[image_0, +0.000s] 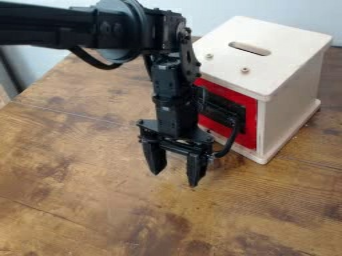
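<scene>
My black gripper (174, 166) hangs from the arm in the camera view, pointing down over the wooden table with its two fingers apart and nothing between them. Behind it and to the right stands a pale wooden box (287, 90) with a slot and two screws on top. The box's front has a red panel (246, 148) with a dark part in it, largely hidden by the arm and its cable.
The brown table (94, 210) is clear in the foreground and on the left. A light wall and floor area shows beyond the table's back edge.
</scene>
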